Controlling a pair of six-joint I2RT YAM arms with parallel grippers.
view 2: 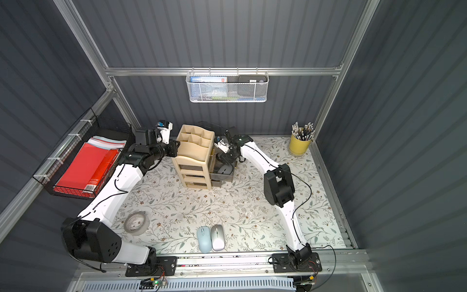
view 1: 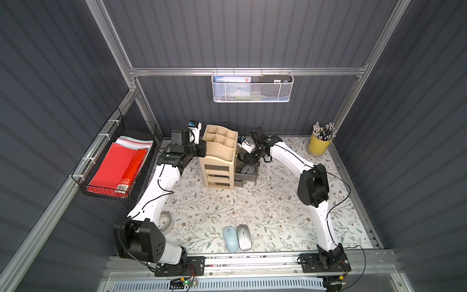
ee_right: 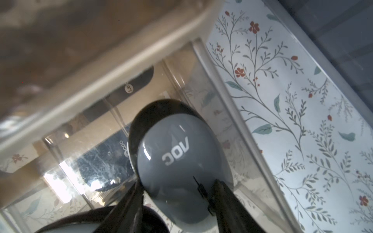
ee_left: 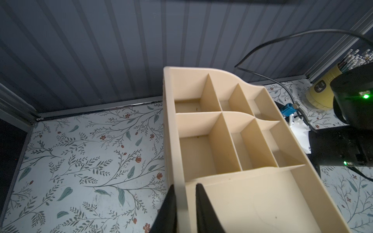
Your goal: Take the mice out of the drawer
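My left gripper is shut on the near upright wall of the beige desk organizer, at its left side. Pulled out from the organizer's right is a clear drawer; in it lie a grey AOC mouse and another dark mouse, partly seen. My right gripper is inside the drawer, fingers part open around the lower end of the AOC mouse; whether they touch it I cannot tell. A light blue mouse and a silver mouse lie side by side at the table's front.
A yellow pen cup stands at the back right, a tape roll at the front left. A black basket of red folders hangs on the left wall, a white mesh basket on the back wall. The middle right of the table is clear.
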